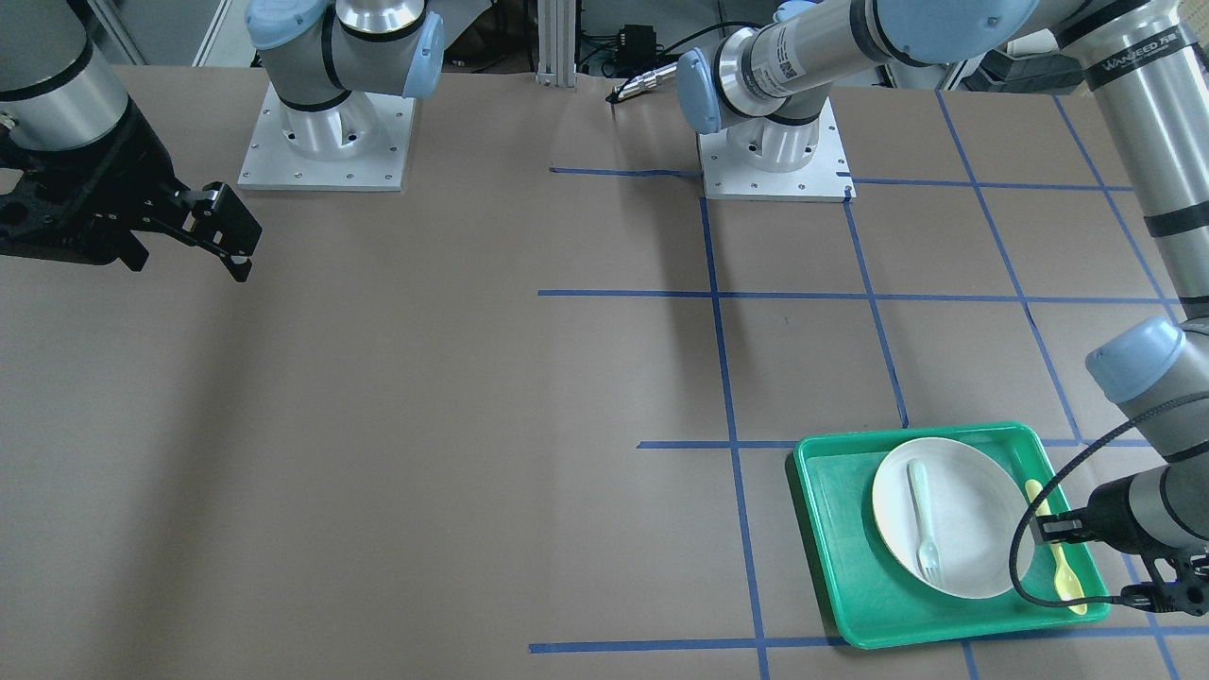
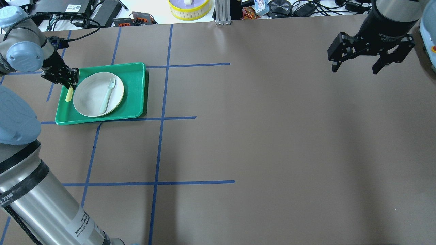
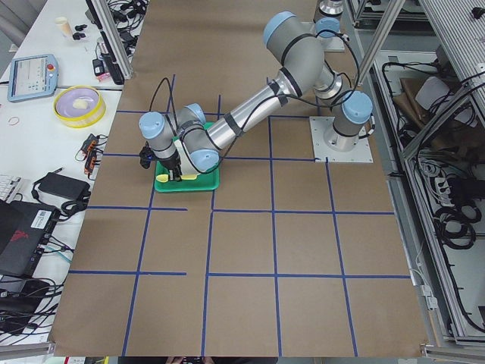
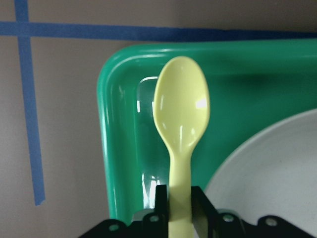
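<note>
My gripper is shut on the handle of a pale yellow spoon [image 4: 181,109], over the edge of a green tray [image 1: 839,567], beside a white plate [image 1: 958,533]. In the wrist view the bowl of the spoon lies above a tray corner; whether it touches is unclear. A pale fork [image 1: 924,521] lies on the plate. The top view shows the spoon [image 2: 69,94] at the tray's left side, partly hidden under the gripper.
Another arm's black gripper [image 2: 370,53] hangs over the far side of the table. The two arms' bases stand at the back in the front view. The table [image 1: 453,397] is otherwise clear.
</note>
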